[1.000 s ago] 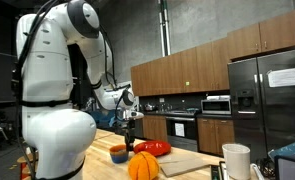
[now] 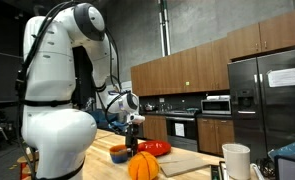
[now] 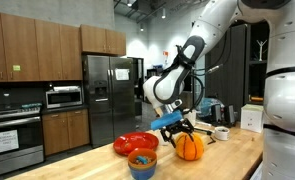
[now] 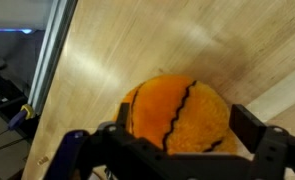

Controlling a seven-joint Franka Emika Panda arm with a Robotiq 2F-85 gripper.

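An orange plush pumpkin with dark seams (image 4: 177,108) fills the lower middle of the wrist view. My gripper stands open over it, its dark fingers (image 4: 249,128) wide apart on either side of the plush. In exterior view 2 the pumpkin (image 3: 190,148) sits on the table, with the gripper (image 3: 178,138) just above and beside it. Whether the fingers touch it cannot be told. Exterior view 1 has the pumpkin (image 2: 143,167) at its bottom edge.
A blue bowl (image 3: 142,170) with something brown-orange inside stands near the pumpkin. Behind it lies a red plate (image 3: 128,147). A white cylinder (image 2: 236,160) is at the right in exterior view 1. Bare wooden tabletop (image 3: 87,165) lies left of the bowl.
In exterior view 1 my gripper has shifted slightly right, towards the pumpkin's side. The pumpkin, bowl and plate look unmoved.
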